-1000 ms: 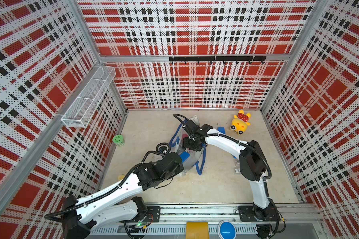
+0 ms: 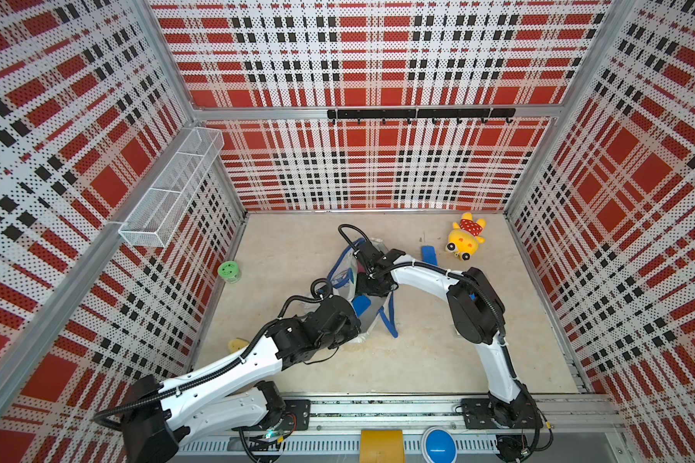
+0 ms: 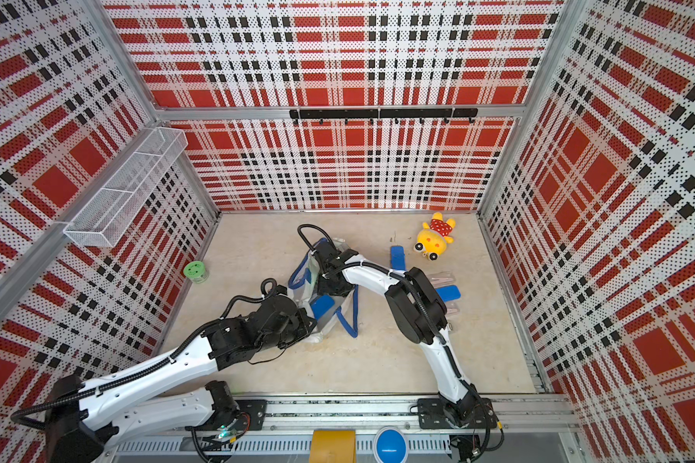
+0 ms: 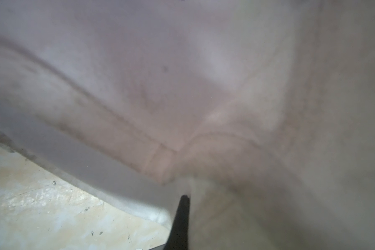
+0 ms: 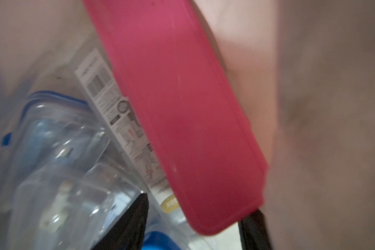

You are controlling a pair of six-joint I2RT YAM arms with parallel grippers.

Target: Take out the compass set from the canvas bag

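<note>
The canvas bag (image 2: 374, 322) with blue straps lies mid-table under both grippers. Inside, the right wrist view shows a pink flat case (image 5: 183, 108), a clear package with a printed label (image 5: 112, 112) and clear plastic boxes (image 5: 58, 175). My right gripper is in the bag, part open, its fingers either side of the pink case's lower end; whether it grips cannot be told. My left gripper is at the bag's near-left part; in the left wrist view a dark finger (image 4: 179, 220) presses at the cloth, apparently shut. Which item is the compass set is unclear.
A yellow plush toy (image 2: 465, 237) and blue items (image 2: 429, 254) lie right of the bag. A green round object (image 2: 228, 271) sits at the left. A wire basket (image 2: 166, 189) hangs on the left wall. The front-right table is clear.
Both arms have shifted slightly; the right gripper sits a little lower in the top left view, and the bag and straps have moved a little with them.
</note>
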